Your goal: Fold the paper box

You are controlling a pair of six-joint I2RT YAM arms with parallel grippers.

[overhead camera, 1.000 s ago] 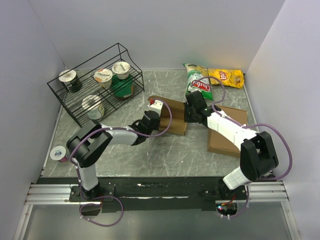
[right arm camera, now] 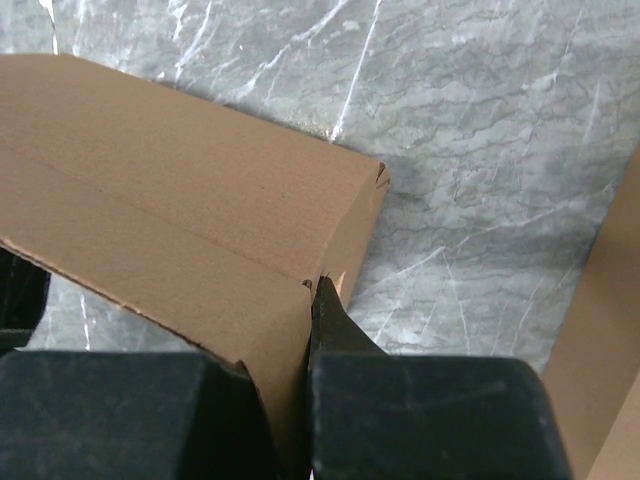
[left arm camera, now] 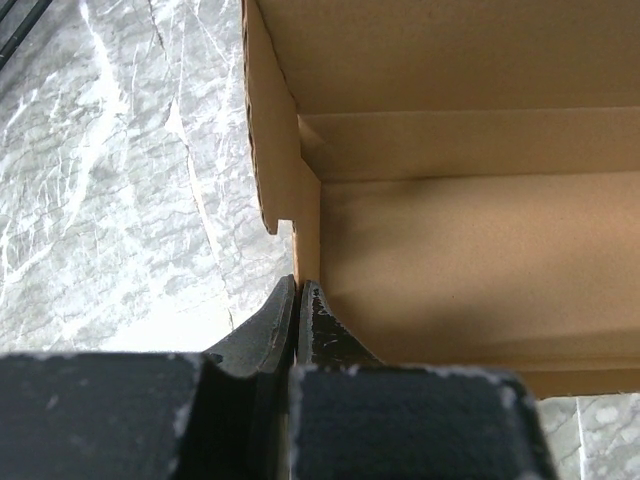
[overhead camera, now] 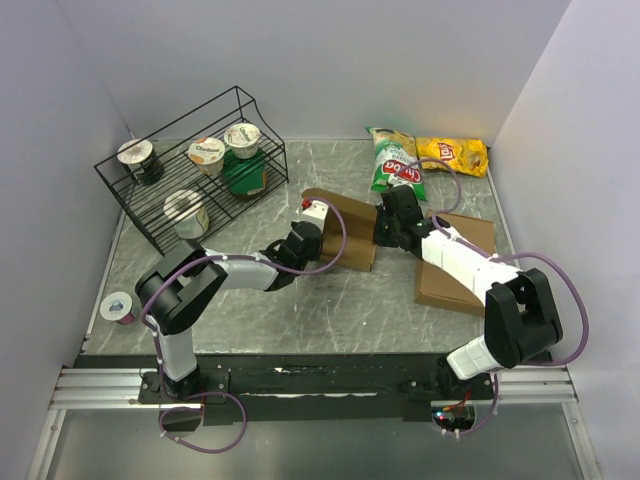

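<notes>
A brown cardboard box (overhead camera: 348, 251), partly folded with a raised back panel, stands mid-counter between my two grippers. My left gripper is shut on the thin upright edge at the box's left side; its inside (left arm camera: 470, 260) and folded side flap (left arm camera: 270, 130) show in the left wrist view. My right gripper is shut at the box's right corner, against the folded cardboard (right arm camera: 200, 190); whether anything is between its fingertips is hidden.
A flat cardboard piece (overhead camera: 455, 285) lies at the right. Snack bags (overhead camera: 450, 152) are at the back right, a wire rack (overhead camera: 150, 200) with tubs at the back left, and a cup (overhead camera: 117, 306) at the left. The front counter is clear.
My right gripper has shifted slightly right and toward the front, and the box has moved a little the same way. The left gripper has moved slightly right with it.
</notes>
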